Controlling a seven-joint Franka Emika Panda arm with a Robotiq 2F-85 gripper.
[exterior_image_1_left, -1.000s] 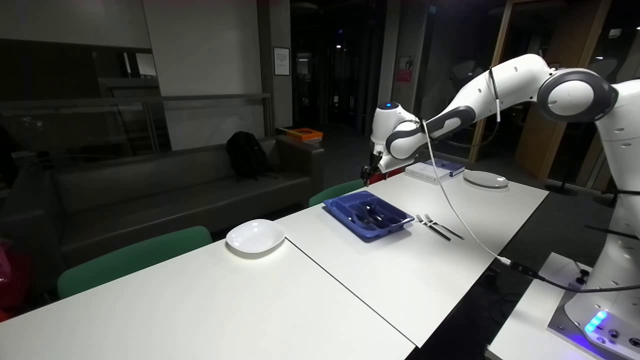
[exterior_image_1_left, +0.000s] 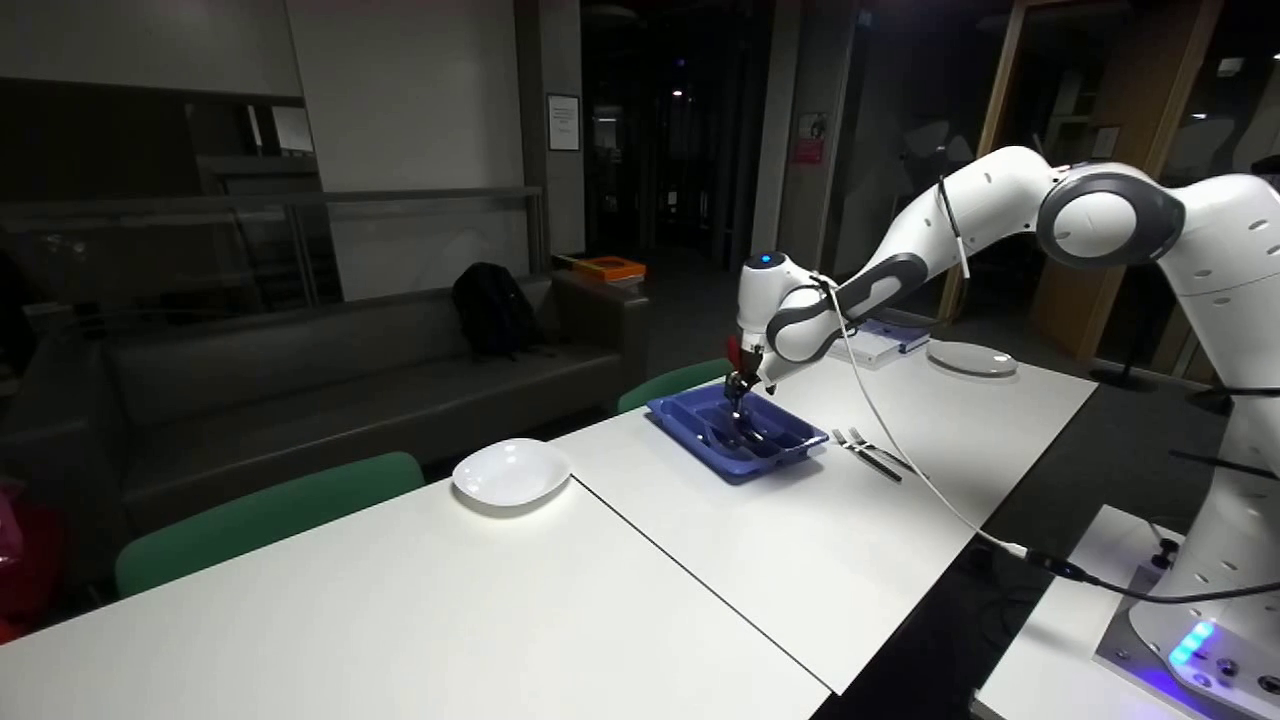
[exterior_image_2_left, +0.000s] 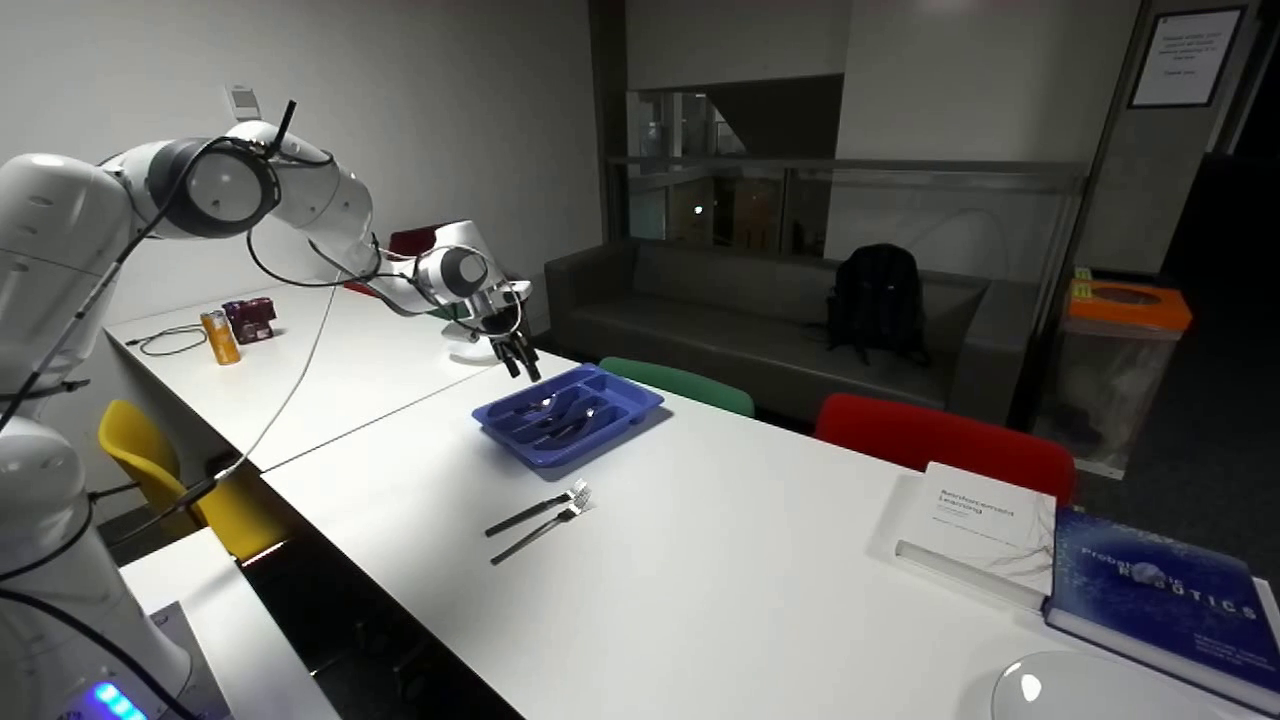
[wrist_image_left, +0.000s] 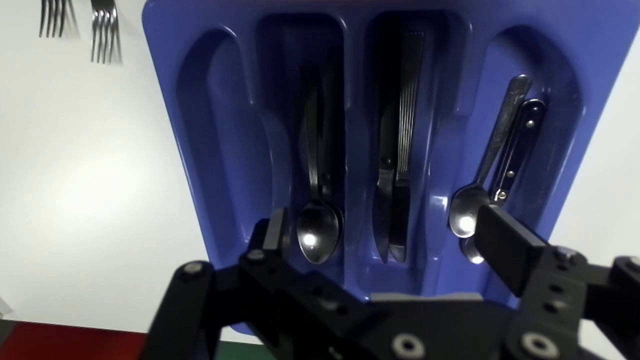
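Observation:
A blue cutlery tray (exterior_image_2_left: 492, 414) rests on the white table. In the wrist view its leftmost compartment is empty and a spoon (wrist_image_left: 318, 233) lies in the one beside it. Knives (wrist_image_left: 405, 114) fill the third, while the rightmost holds a spoon (wrist_image_left: 469, 210) and a black-handled utensil (wrist_image_left: 513, 150). My gripper stands open above the tray, its fingers wide apart with nothing held; parts of the tray and the rightmost utensils are hidden behind it. Two forks (exterior_image_2_left: 536, 546) lie side by side on the bare table, outside the tray.
A white bowl (exterior_image_1_left: 512, 472) stands on the other table section. Books (exterior_image_2_left: 978, 528) and a pale plate (exterior_image_2_left: 1086, 694) sit at the table's far end. A can (exterior_image_2_left: 221, 337) stands on the other section. The tabletop between tray and books is clear.
My arm and gripper have come down closer to the tray. The tray, the forks and the bowl have not moved.

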